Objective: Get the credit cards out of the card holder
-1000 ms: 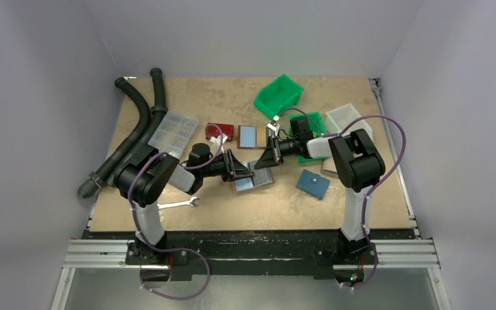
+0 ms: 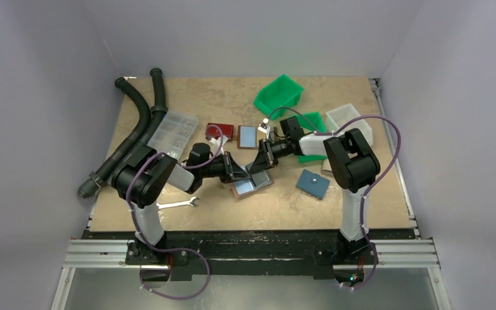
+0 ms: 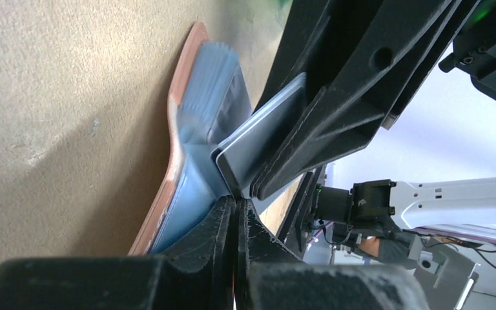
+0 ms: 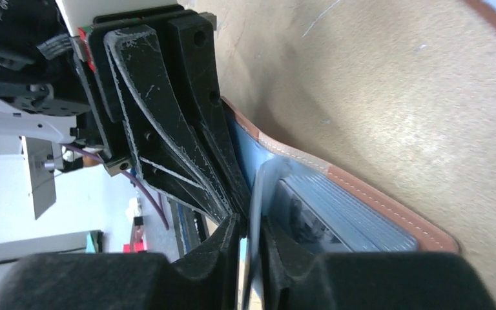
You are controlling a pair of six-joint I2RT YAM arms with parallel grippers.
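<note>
The open card holder (image 2: 248, 187), with tan leather edge (image 4: 374, 200) and blue plastic sleeves (image 3: 200, 97), lies at the middle of the table. My left gripper is shut low against the sleeves, with nothing clearly between its fingers. My right gripper is at the holder too, its fingers part open around an upright translucent sleeve edge; whether it grips that is unclear. A dark card-like piece (image 3: 258, 135) stands tilted beside the right gripper's fingers in the left wrist view.
A red holder (image 2: 219, 131), another holder (image 2: 247, 137) and green bins (image 2: 278, 97) lie behind. A blue case (image 2: 312, 184) is at right, a wrench (image 2: 177, 204) at front left, black pipes (image 2: 135, 129) far left. The front middle is clear.
My right gripper has shifted slightly left over the card holder, closer to the left gripper. The left arm has hardly moved.
</note>
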